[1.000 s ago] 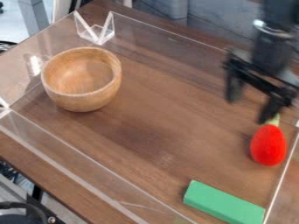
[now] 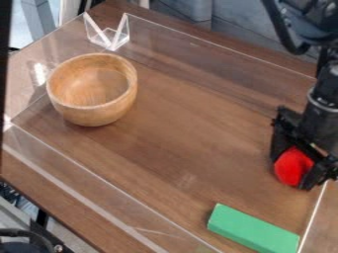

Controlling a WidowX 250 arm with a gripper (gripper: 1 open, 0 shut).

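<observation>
At the right side of the camera view, my black gripper (image 2: 295, 150) is lowered over a red oval object (image 2: 292, 170) lying on the wooden table, with its open fingers around it. The gripper hides part of the object, including the pale green end seen earlier.
A wooden bowl (image 2: 90, 107) sits at the upper left, near a small clear folded stand (image 2: 106, 35). A green block (image 2: 254, 231) lies at the lower right. The middle of the table (image 2: 179, 138) is bare. Clear edging runs along the left.
My gripper has descended from above the red object and moved slightly right, and its fingers now surround and partly cover it. The bowl and green block stay put.
</observation>
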